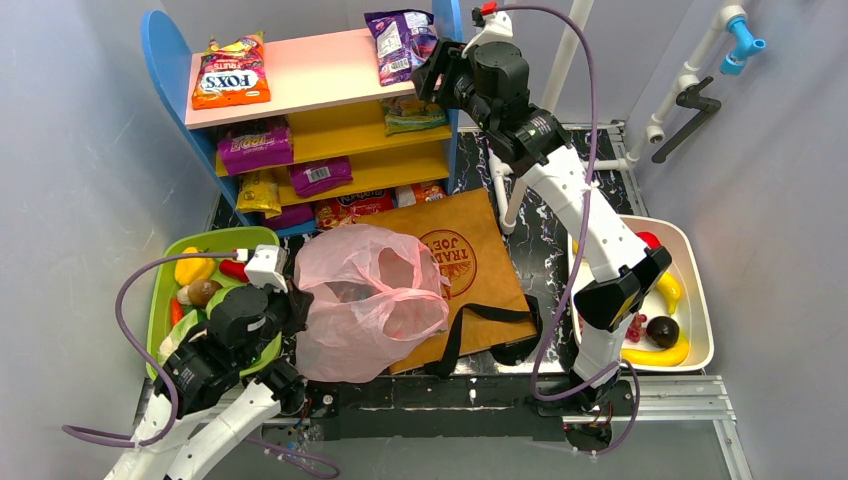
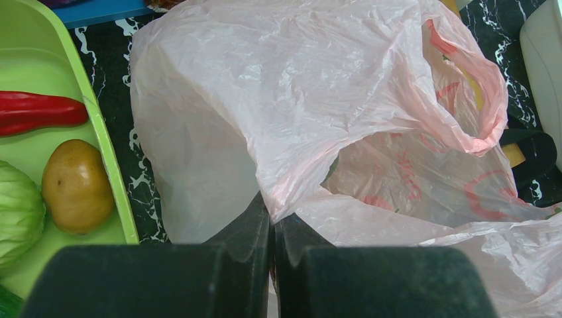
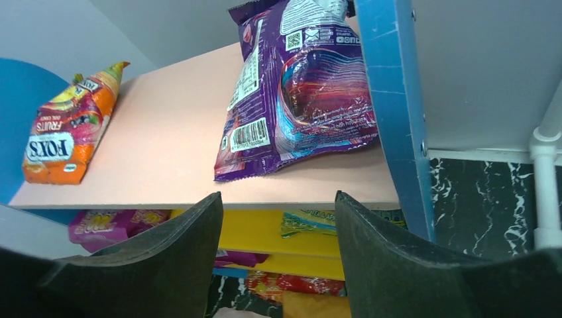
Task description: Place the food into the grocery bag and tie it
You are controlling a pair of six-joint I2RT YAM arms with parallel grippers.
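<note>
The thin pink plastic bag [image 1: 345, 260] lies on the brown bag with its handle loops uppermost. In the left wrist view my left gripper is shut on an edge of the plastic bag [image 2: 298, 79], pulling it to a point. On the shelf's pink top board rests a purple snack packet [image 3: 305, 93], near the blue side panel. My right gripper stands open before this packet, its fingers apart and nothing between them. An orange Fox's packet [image 1: 232, 75] stands at the other end of the same board.
Lower yellow shelves hold several more packets, among them a purple one [image 1: 255, 147]. A green tub [image 1: 262, 237] of vegetables is at the left, a white tub [image 1: 690, 250] of fruit at the right. The blue side panel [image 3: 397, 106] rises close beside the purple packet.
</note>
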